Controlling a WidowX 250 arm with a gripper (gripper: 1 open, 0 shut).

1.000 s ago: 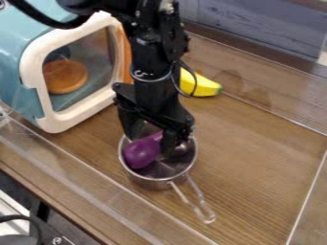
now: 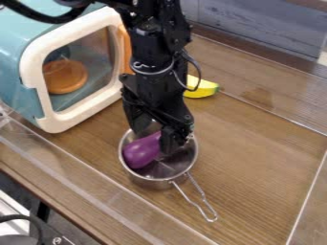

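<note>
A steel pot [image 2: 166,177] with a long wire handle sits on the wooden counter, holding a purple eggplant [image 2: 143,151]. My black gripper [image 2: 159,129] hangs over the pot, open, its fingers at the rim above and beside the eggplant; the fingertips are partly hidden against the dark arm and pot.
A light-blue toy oven [image 2: 38,67] with a white-framed door stands at the left, an orange round item behind its window. A yellow banana [image 2: 202,88] lies behind the arm. The counter's right side [image 2: 262,163] is clear.
My gripper has risen slightly from where it was lower in the pot a second ago. The eggplant remains in the pot.
</note>
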